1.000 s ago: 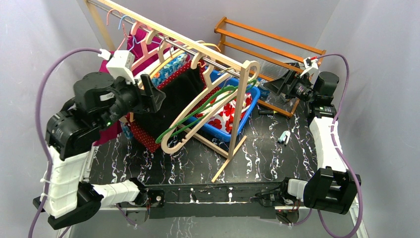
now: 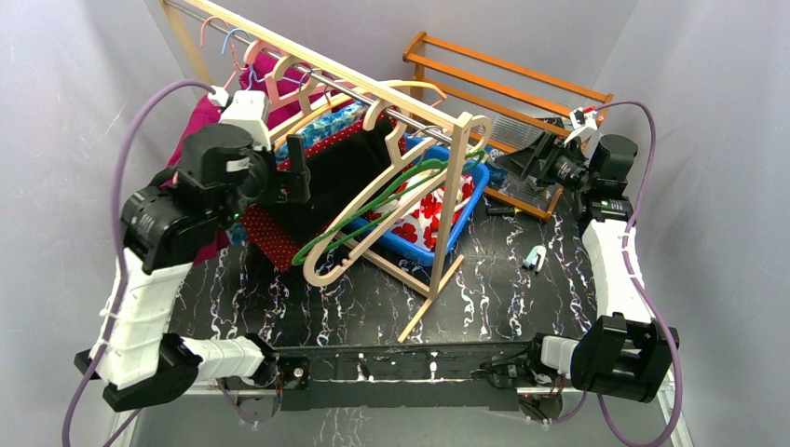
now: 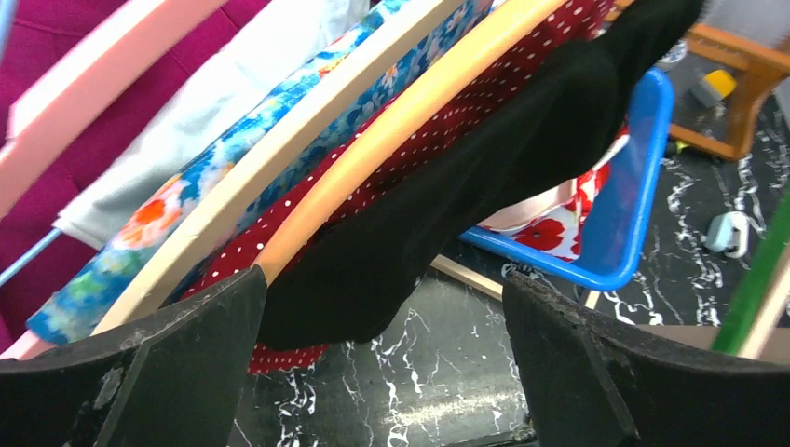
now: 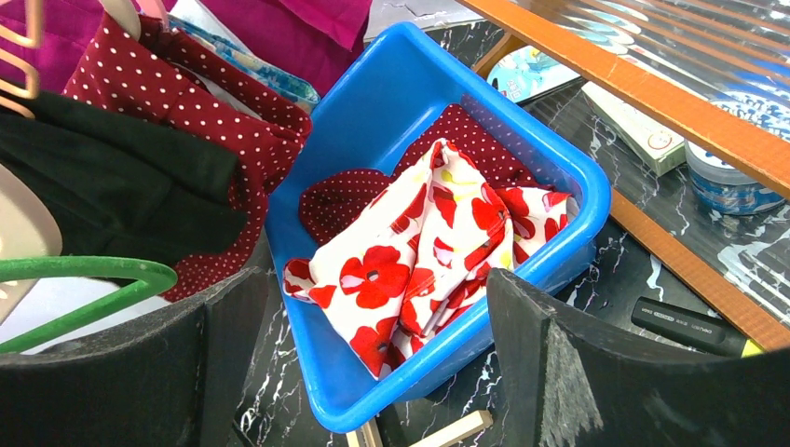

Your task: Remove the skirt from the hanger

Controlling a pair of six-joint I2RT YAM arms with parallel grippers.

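Observation:
A black cloth, seemingly the skirt [image 3: 447, 219], hangs along a yellow-orange hanger [image 3: 373, 149] in the left wrist view, in front of a red dotted cloth [image 2: 272, 240]. My left gripper [image 2: 296, 177] is open at the left of this cloth. Between its spread fingers cloth, tabletop and a light wooden bar appear, and the hanger's lower end meets the left fingertip in view. Over at the right, my right gripper [image 2: 533, 160] stands open and empty near the blue basket [image 4: 438, 368], its fingers [image 4: 550, 354] wide apart.
White cloth with red flowers [image 4: 419, 251] lies in the basket. Bare wooden and green hangers [image 2: 377, 200] hang at the rail's near end, beside the rack post [image 2: 450, 209]. A brown wooden rack [image 2: 508, 58] stands behind. The front tabletop is mostly clear.
My left arm has shifted slightly, its gripper ending a little farther right and lower in the top view. The yellow hanger and cloths have swung a bit. The right arm looks still.

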